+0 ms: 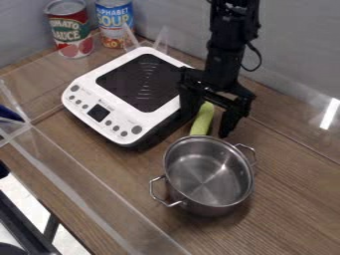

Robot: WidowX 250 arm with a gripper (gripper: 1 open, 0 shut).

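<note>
A pale yellow-green elongated object lies on the wooden table between the white hot plate and a steel pot with two handles. My black gripper is low over that object, its fingers spread open around it; the nearer finger partly hides its upper end. The white hot plate with a black top sits to the left.
A tomato sauce can and an alphabet soup can stand at the back left. Bare table lies to the right of the pot. A blue object is at the left edge.
</note>
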